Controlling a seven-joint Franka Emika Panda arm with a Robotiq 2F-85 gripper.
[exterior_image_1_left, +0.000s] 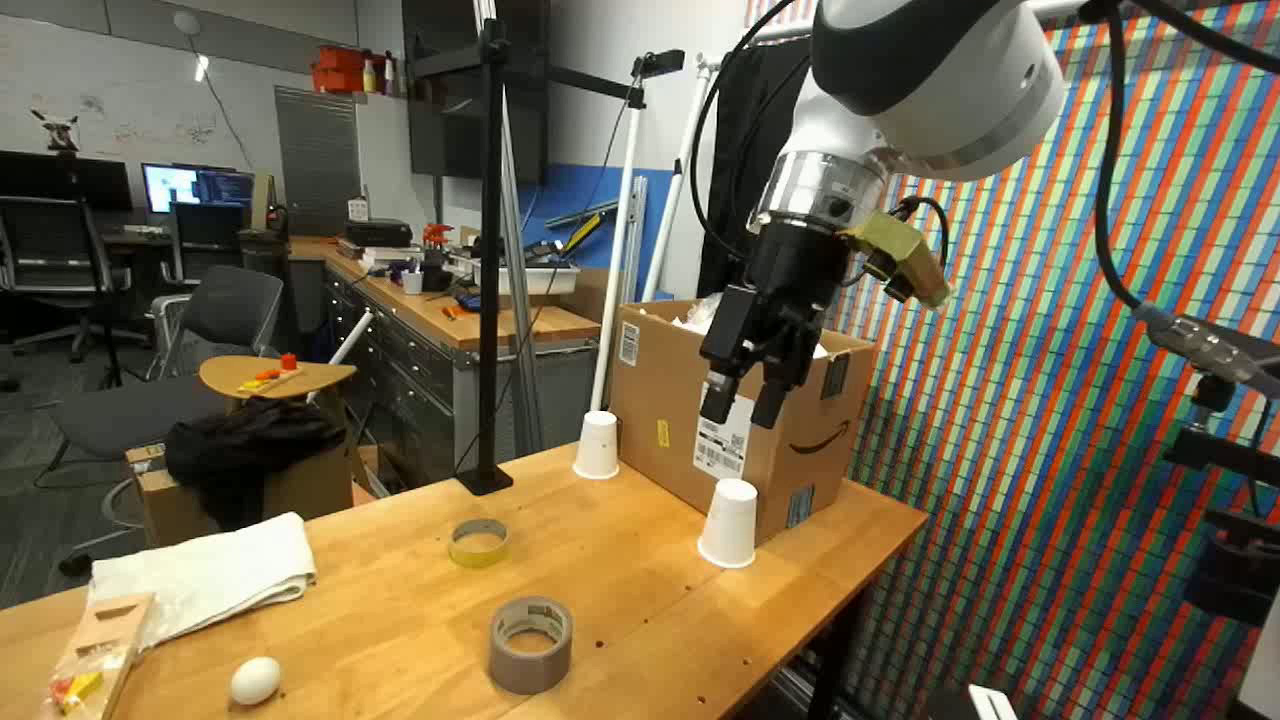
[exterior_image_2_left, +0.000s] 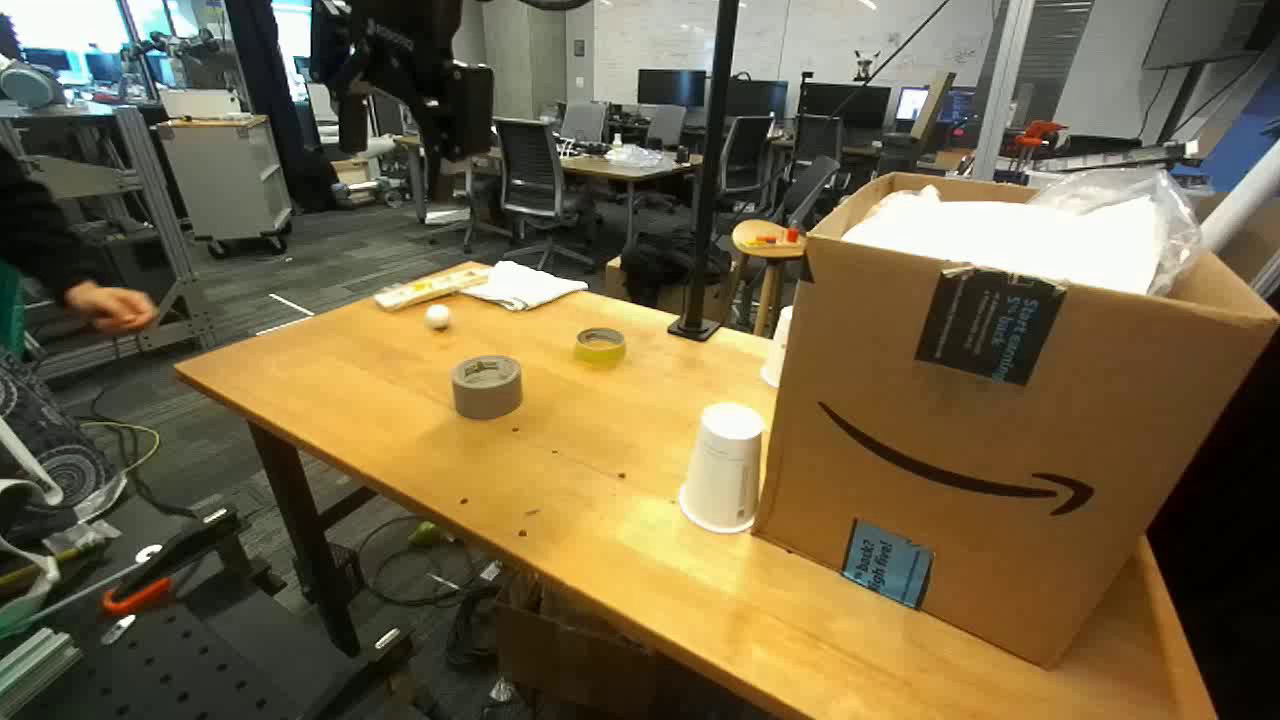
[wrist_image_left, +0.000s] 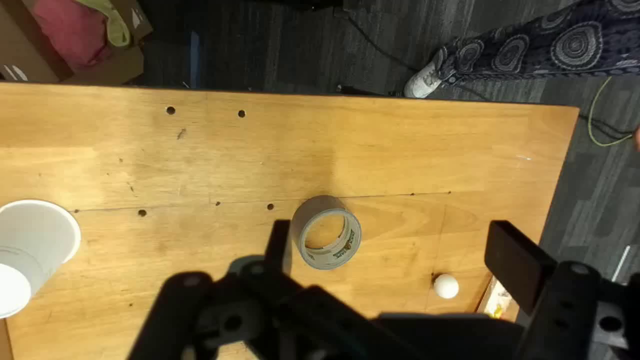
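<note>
Wide open and empty, my gripper hangs well above the table. In exterior view 1 the gripper (exterior_image_1_left: 746, 414) appears in front of the cardboard box, its fingers pointing down. On the wooden table lie a grey tape roll (exterior_image_1_left: 530, 646) and a thinner yellowish tape roll (exterior_image_1_left: 479, 544). A white ball or egg (exterior_image_1_left: 254, 680) rests near a folded white cloth (exterior_image_1_left: 216, 576). Two upside-down white cups, the nearer cup (exterior_image_1_left: 728, 524) and the farther cup (exterior_image_1_left: 596, 445), stand by the box. From the wrist, the grey roll (wrist_image_left: 327, 233) and white ball (wrist_image_left: 445, 286) show below the fingers.
A large cardboard box (exterior_image_2_left: 960, 480) filled with white packing fills one table end. A black post (exterior_image_1_left: 488, 300) rises from the table's edge. A wooden tray (exterior_image_2_left: 429, 288) with coloured pieces lies beside the cloth. A person's hand (exterior_image_2_left: 112, 307) is visible away from the table.
</note>
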